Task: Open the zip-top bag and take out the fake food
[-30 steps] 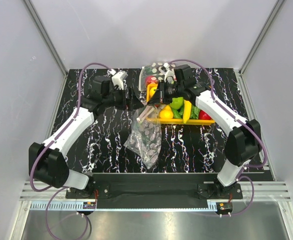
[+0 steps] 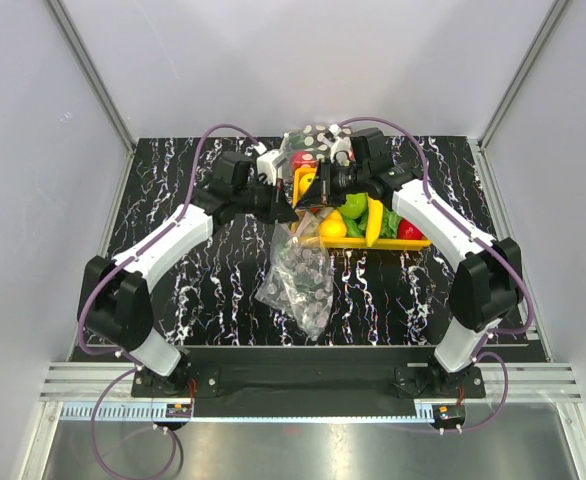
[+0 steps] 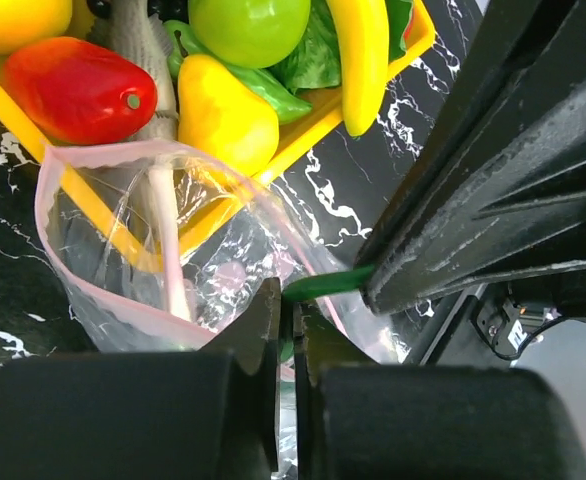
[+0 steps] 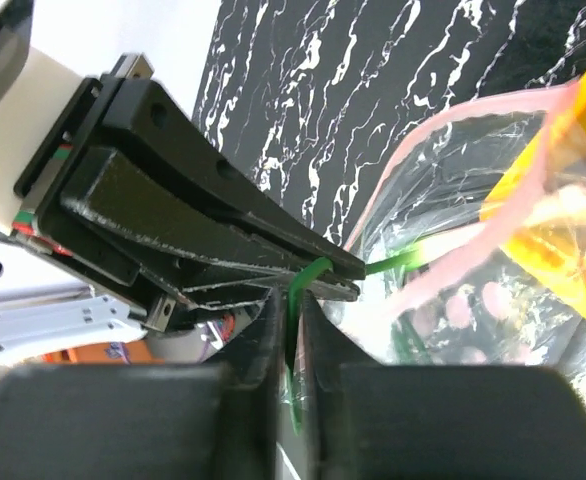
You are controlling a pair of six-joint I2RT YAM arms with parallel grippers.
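Observation:
A clear zip top bag (image 2: 301,275) with pale spots hangs over the front left of the yellow crate, its pink-rimmed mouth (image 3: 113,155) gaping. Inside it lies a slim fake vegetable with a white stalk (image 3: 169,250) and green leaves (image 4: 398,262). My left gripper is shut on those leaves. Close beside it, my right gripper has its fingertips near together, a green strip running between them. In the left wrist view the leaf end (image 3: 328,284) reaches the right fingertip. Blur hides whether the right fingers still pinch it.
The yellow crate (image 2: 373,243) holds fake food, including a banana (image 2: 374,222), a yellow pear (image 3: 223,115) and a red tomato-like piece (image 3: 81,90). Both arms meet over its left end. Marbled table (image 2: 213,290) lies clear to the left and front.
My left gripper has moved right, up to the right gripper, and now grips the green leaves. The bag's lower part has shifted slightly right. The right arm has hardly moved.

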